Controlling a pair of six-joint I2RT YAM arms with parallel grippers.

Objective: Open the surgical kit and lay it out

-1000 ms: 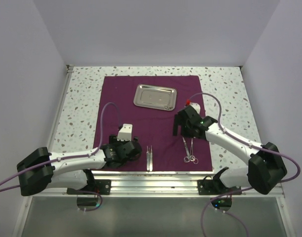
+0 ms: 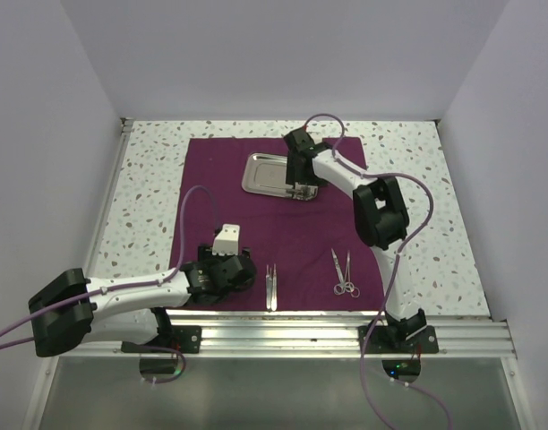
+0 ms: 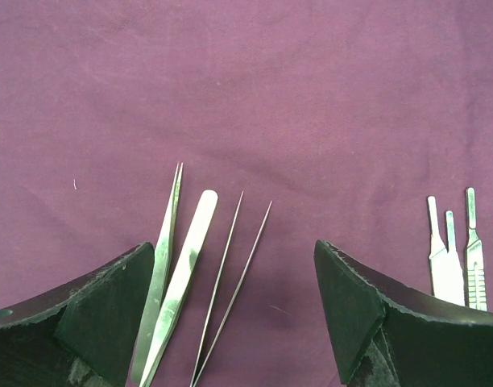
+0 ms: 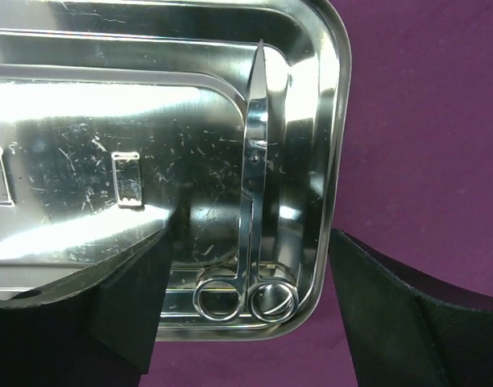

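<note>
A steel tray (image 2: 267, 175) lies at the back of the purple cloth. Scissors (image 4: 254, 177) lie along the tray's right end, rings toward the near rim. My right gripper is part open over that end, its fingers either side of the scissors' rings, not visibly gripping. At front left, my left gripper is open above tweezers (image 3: 184, 274), nothing clearly held. More slim instruments (image 3: 475, 266) lie to its right, near the front middle. Two scissor-like tools (image 2: 339, 278) lie at front right.
The middle of the cloth (image 2: 292, 233) is clear. Speckled table (image 2: 144, 197) shows on both sides, with pale walls beyond.
My right arm has swung from the front-right scissors to the tray's right end. The left arm has not moved.
</note>
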